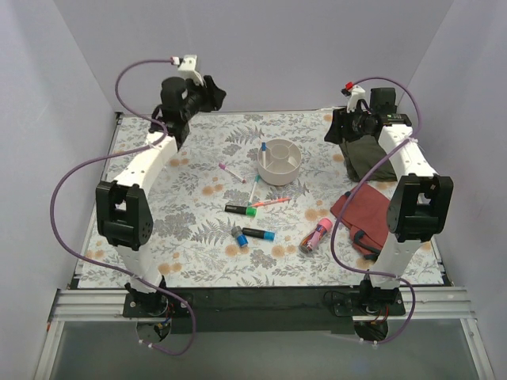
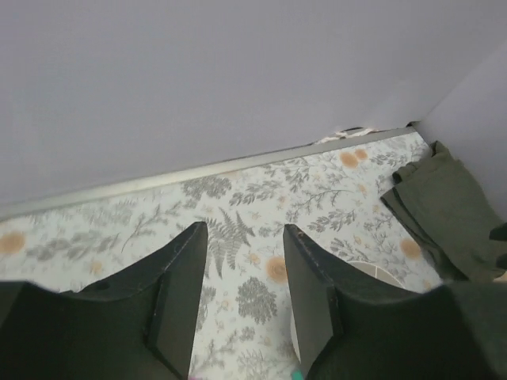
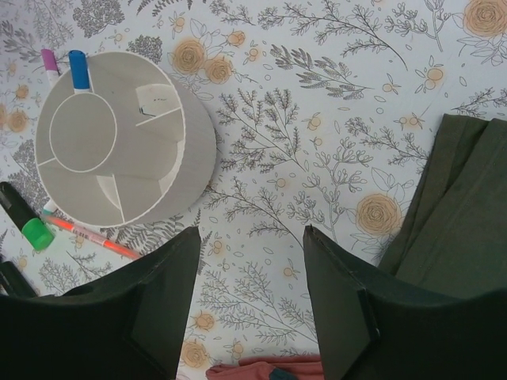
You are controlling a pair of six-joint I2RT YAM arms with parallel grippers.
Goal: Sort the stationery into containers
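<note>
A white round organiser (image 1: 279,166) (image 3: 170,182) sits at the back centre with a blue-capped marker (image 3: 80,71) in it. Loose around it lie a purple-capped pen (image 1: 232,172), a teal pen (image 1: 253,189), an orange pen (image 1: 270,202), green-capped (image 1: 240,210) and blue-capped (image 1: 257,233) dark markers, a short blue item (image 1: 240,237) and a pink item (image 1: 315,236). My left gripper is raised at the back left, open and empty. My right gripper hangs open and empty right of the organiser.
A dark green cloth (image 3: 451,198) lies at the back right, with a red cloth (image 1: 364,210) in front of it. Patterned table surface is clear at the left and front left.
</note>
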